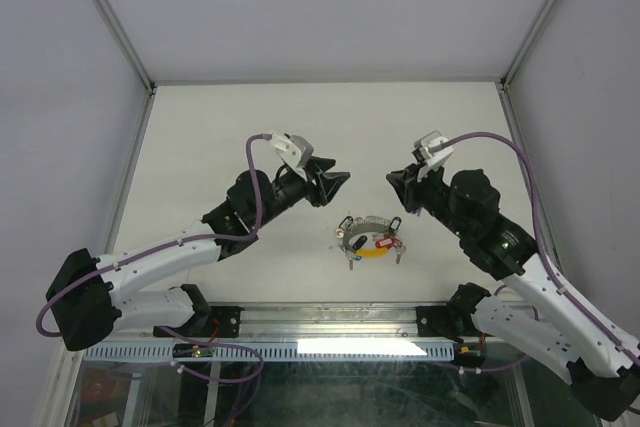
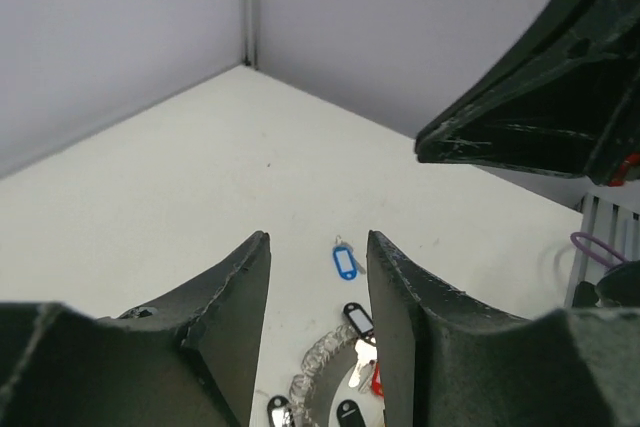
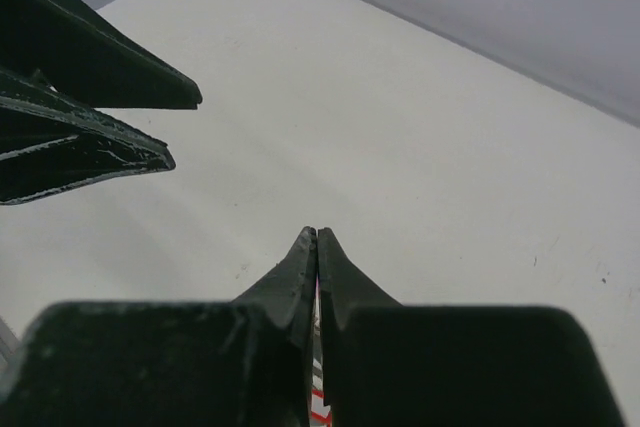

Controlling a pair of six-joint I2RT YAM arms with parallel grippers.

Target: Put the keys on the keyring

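Observation:
On the table between the arms lies a bunch with a grey coiled ring [image 1: 372, 220], several black-headed keys [image 1: 347, 222], a red piece [image 1: 384, 243] and a yellow piece [image 1: 372, 253]. A separate blue-headed key [image 2: 345, 262] rests farther off, under the right gripper in the top view. My left gripper [image 1: 347, 169] hovers up and left of the bunch, part open and empty. Facing it, my right gripper is closed to a hairline slit with no object visible in its tips; red shows through below. How the keys join the ring cannot be told.
White table [image 1: 230, 127] is clear behind and left of the arms. Grey walls stand around it. A metal rail [image 1: 330, 319] runs along the front edge. The two grippers face each other across a narrow gap.

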